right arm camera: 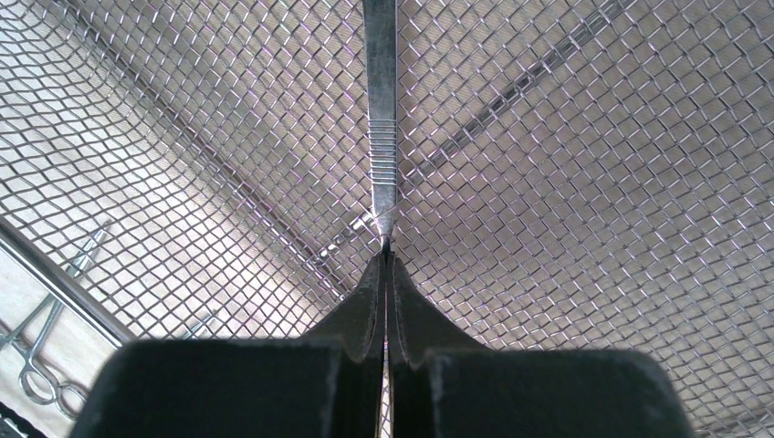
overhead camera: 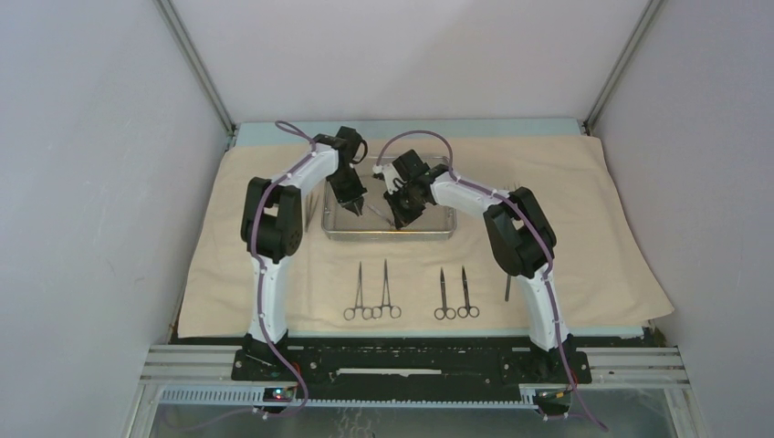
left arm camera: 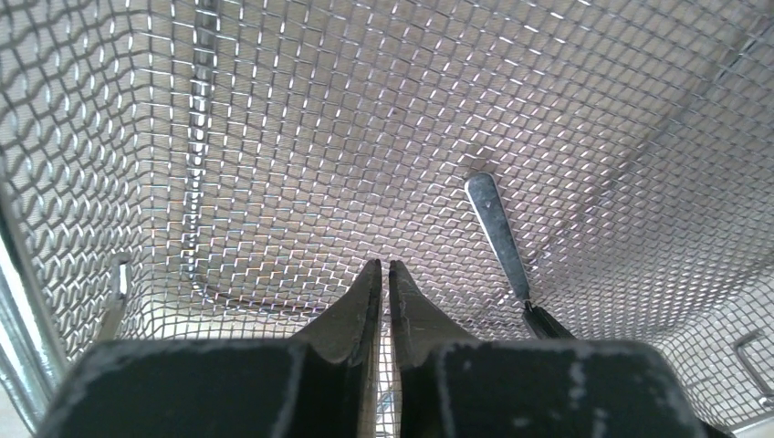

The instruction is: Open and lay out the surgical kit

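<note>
A steel scalpel handle (left arm camera: 497, 228) slants inside the wire mesh tray (overhead camera: 388, 235). Its narrow end sits between the fingertips of my right gripper, which is shut on it; the flat body (right arm camera: 381, 91) extends away from the fingers. My left gripper stands slightly open, a narrow empty gap between its fingertips. It is over the tray's left part, apart from the handle's rounded free end. In the top view the right gripper (overhead camera: 396, 224) is near the tray's front wall.
Two clamp-like instruments (overhead camera: 386, 287) and two pairs of scissors (overhead camera: 444, 297) lie on the beige cloth in front of the tray. Slim instruments lie left (overhead camera: 310, 212) and right (overhead camera: 507, 287) of it. The cloth's outer right side (overhead camera: 598, 237) is bare.
</note>
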